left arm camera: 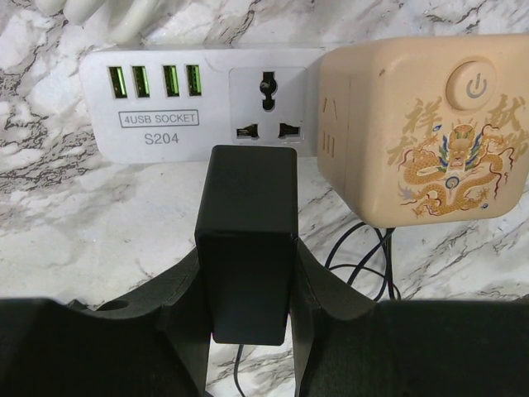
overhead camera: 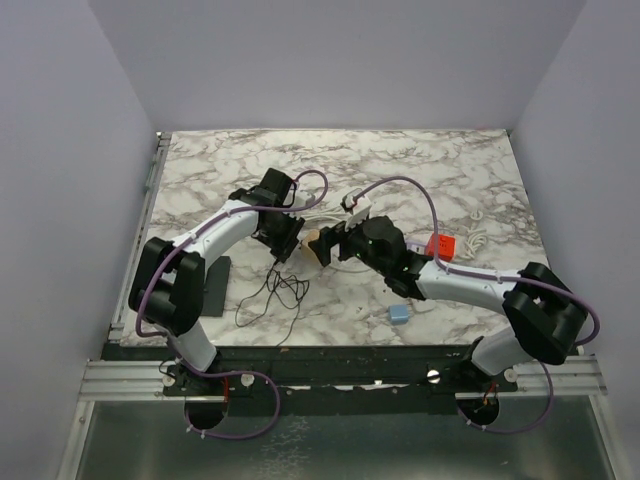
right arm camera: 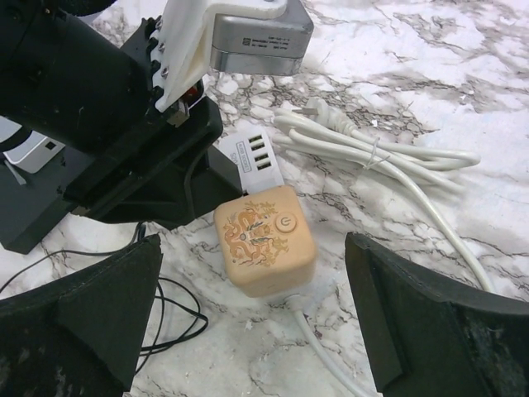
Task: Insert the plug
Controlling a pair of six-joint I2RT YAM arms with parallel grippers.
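Note:
My left gripper is shut on a black plug adapter (left arm camera: 246,215), held over a white power strip (left arm camera: 198,99) with four USB ports and a socket. On one end of the strip is a beige cube socket with a dragon print and a power button; in the right wrist view the cube (right arm camera: 264,240) lies between and beyond the fingers of my open right gripper, with a white cable running from under it. In that view the left gripper is in front of part of the strip (right arm camera: 252,161).
A coiled white cable (right arm camera: 372,157) lies to the right of the strip. Tangled black cords (overhead camera: 275,295) lie at the front. A red object (overhead camera: 440,247) and a light blue block (overhead camera: 398,313) are to the right. The back of the table is clear.

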